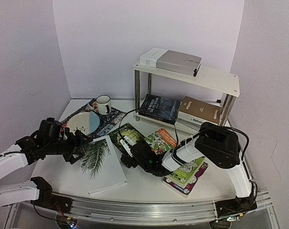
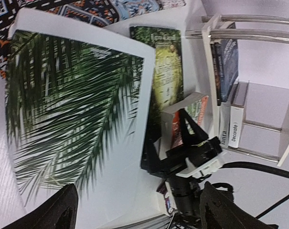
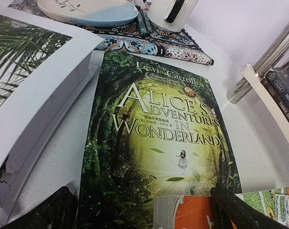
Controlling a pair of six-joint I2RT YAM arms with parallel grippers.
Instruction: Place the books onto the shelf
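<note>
A white book with palm fronds (image 1: 99, 171) lies at the front left, with my left gripper (image 1: 75, 147) above its left edge; in the left wrist view its fingers are wide apart with nothing between them. My right gripper (image 1: 131, 157) is low over the middle of the table, by the Alice's Adventures book (image 3: 149, 152) and an orange-covered book (image 1: 161, 138); whether it holds that orange book cannot be told. Green and purple books (image 1: 182, 183) lie under the right arm. A dark book (image 1: 158, 107) and a brown book (image 1: 199, 107) rest on the lower shelf.
The shelf unit (image 1: 216, 78) stands at the back right, a grey book (image 1: 177, 61) on top. A patterned mat (image 1: 113, 121) with plate (image 1: 80, 121) and mug (image 1: 103, 107) is at the back left. Bare table shows at the front left.
</note>
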